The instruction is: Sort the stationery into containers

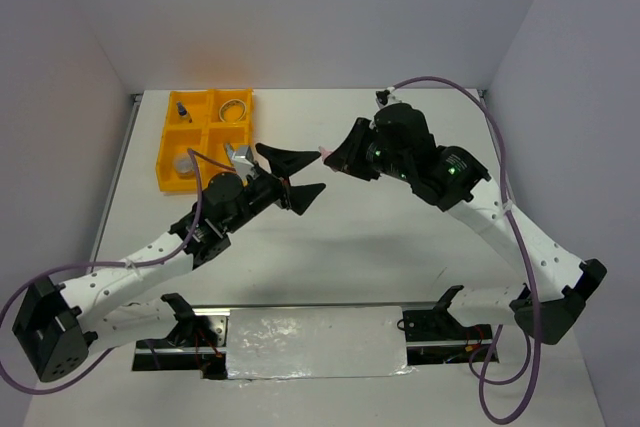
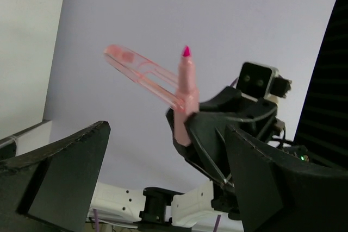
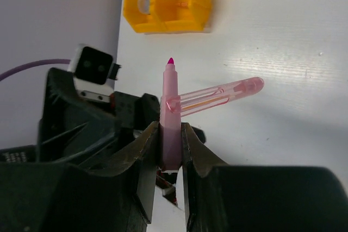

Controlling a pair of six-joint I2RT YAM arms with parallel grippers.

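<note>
A pink pen (image 3: 169, 134) with a magenta tip is held upright in my right gripper (image 1: 334, 159), whose fingers are shut on its lower body. A clear pink tube (image 3: 223, 95), perhaps its cap, sticks out sideways from the pen. My left gripper (image 1: 321, 171) stands open, left of the pen at mid-table. In the left wrist view the pink pen (image 2: 186, 88) and the clear tube (image 2: 142, 74) appear beyond the gap between the spread left fingers, with no contact visible.
An orange tray (image 1: 198, 134) with compartments stands at the table's back left, holding a dark bottle (image 1: 183, 112), a tape ring (image 1: 232, 110) and a clear round item (image 1: 183, 164). The right half of the white table (image 1: 300, 252) and its front are bare.
</note>
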